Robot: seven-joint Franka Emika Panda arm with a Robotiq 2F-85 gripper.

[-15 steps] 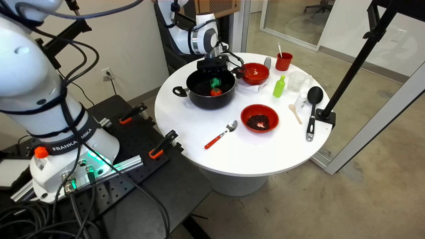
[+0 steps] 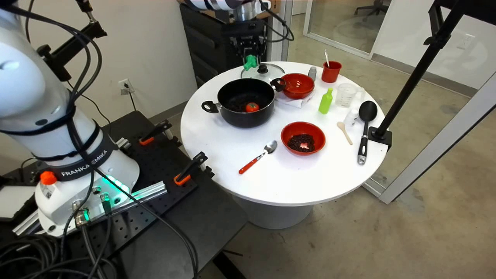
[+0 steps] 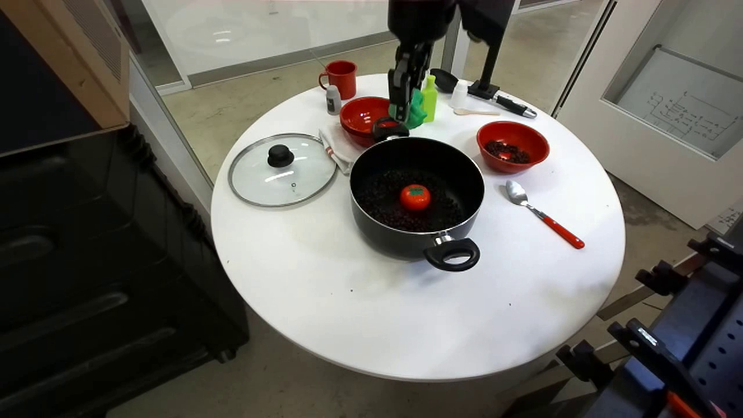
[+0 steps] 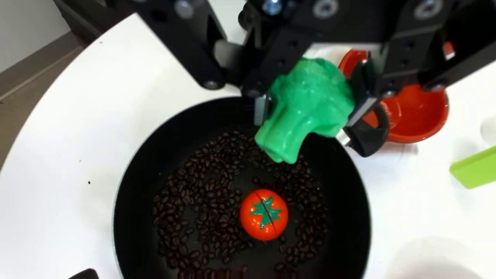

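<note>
Held above the black pot (image 2: 246, 118) is a green toy broccoli (image 4: 309, 104), with my gripper shut on it and a finger on each side. In the second exterior view the broccoli (image 3: 417, 109) shows partly behind my gripper's dark fingers. Inside the pot, a red tomato (image 4: 264, 214) with a green leaf mark lies among dark beans (image 4: 209, 195). The tomato (image 3: 415, 197) sits near the pot's middle.
The glass lid (image 3: 282, 174) lies flat beside the pot. A red bowl (image 2: 298, 86) stands behind the pot's handle, and another red bowl (image 2: 303, 138) holds some beans. A spoon (image 2: 258, 157) and a green bottle (image 2: 326, 101) are nearby. The table's front is clear.
My gripper has risen out of the pot, carrying the broccoli up with it. The tomato, pot and other things on the table have stayed in place.
</note>
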